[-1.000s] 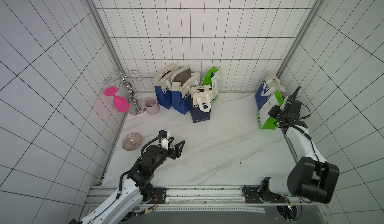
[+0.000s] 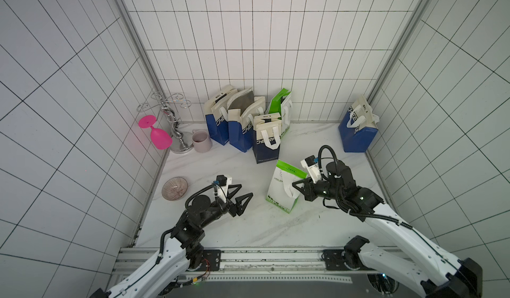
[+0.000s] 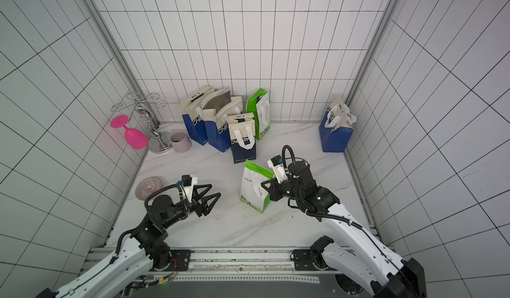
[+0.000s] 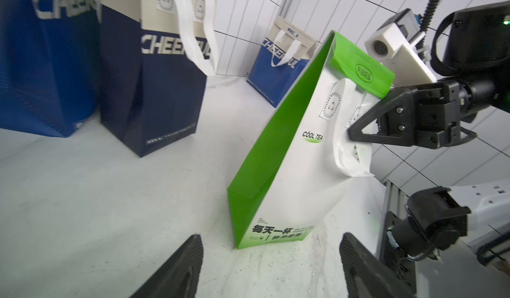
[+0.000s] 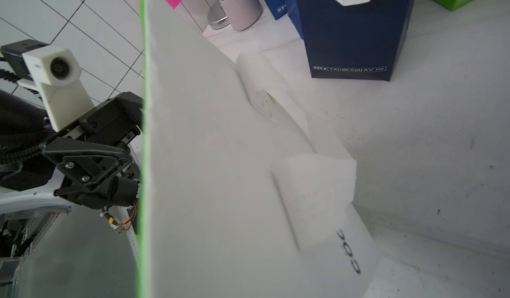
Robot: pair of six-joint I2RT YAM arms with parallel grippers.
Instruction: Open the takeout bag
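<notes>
A white and green takeout bag (image 2: 280, 187), lettered "COOL TEA", leans over in the middle of the table. Its green top flap (image 4: 363, 66) is folded down over the front, and one green side panel (image 4: 287, 128) faces my left wrist camera. My right gripper is shut on the bag's white paper handle (image 4: 345, 154). From the right wrist view, the bag's white face (image 5: 212, 165) fills the middle and hides that gripper's fingers. Whether the bag's base touches the table is unclear. To its left, my left gripper (image 2: 248, 190) stands open and empty, apart from the bag.
Several blue and white bags (image 2: 267, 144) and another green one (image 2: 287, 114) stand at the back. A further blue bag (image 2: 358, 133) is at the right wall. A mug (image 2: 201, 141), metal rack (image 2: 181, 144), pink goblet (image 2: 159, 137) and bowl (image 2: 174, 188) occupy the left.
My right gripper has carried the white and green bag leftward and forward from beside the right-hand blue bag to mid-table. The bag has turned and tilted. My left arm has shifted only slightly.
</notes>
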